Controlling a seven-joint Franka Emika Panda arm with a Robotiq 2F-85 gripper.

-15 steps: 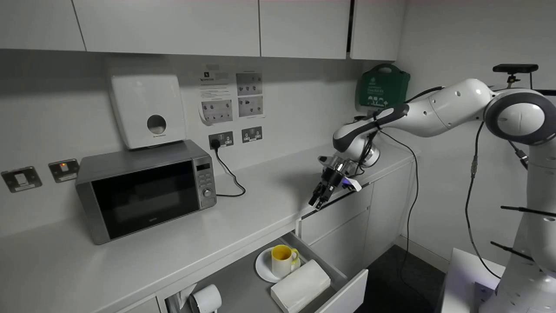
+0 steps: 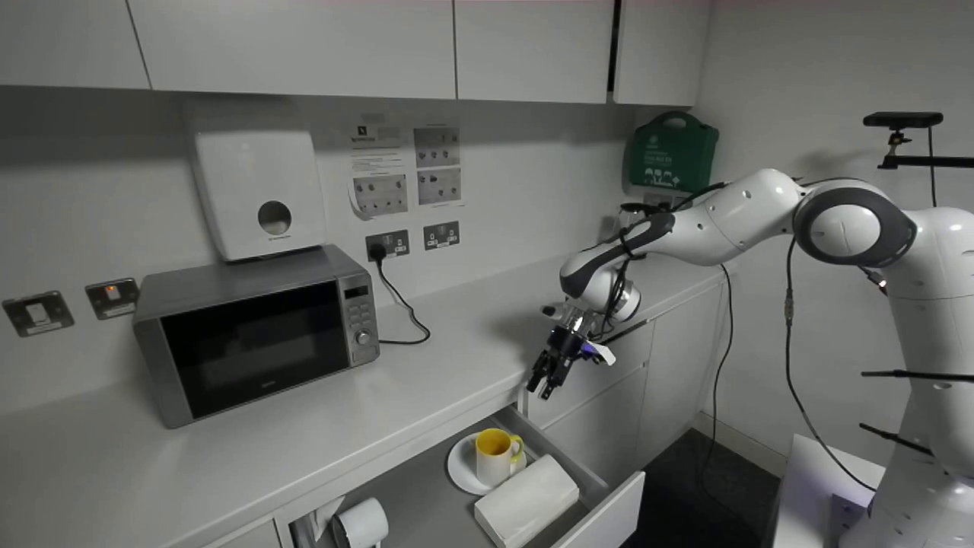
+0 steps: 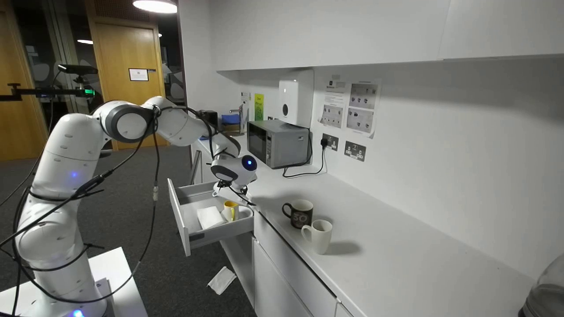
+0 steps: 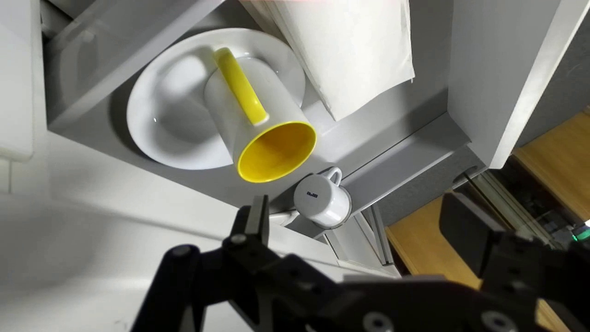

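Observation:
In exterior view 1, my gripper [image 2: 545, 382] hangs above the far right corner of a pulled-out drawer [image 2: 613, 519]. Its two black fingers [image 4: 257, 221] stand wide apart in the wrist view, and the gap between them is empty. A white mug with yellow inside and a yellow handle [image 4: 251, 102] stands on a white saucer [image 4: 166, 124] in the drawer, apart from the gripper. Beside the saucer lies a white paper packet [image 4: 354, 52]. At the drawer's other end, a white mug [image 4: 323, 199] rests with its base showing.
A microwave [image 2: 260, 333] occupies the counter [image 2: 429, 383] behind the drawer. In exterior view 2, a dark mug [image 3: 300, 214] and a white mug [image 3: 320, 236] stand on the counter near its front edge. White paper [image 3: 222, 280] lies on the floor.
My gripper has moved down and a little left in exterior view 1, nearer the drawer, with the arm reaching further forward. The drawer and its contents have not moved.

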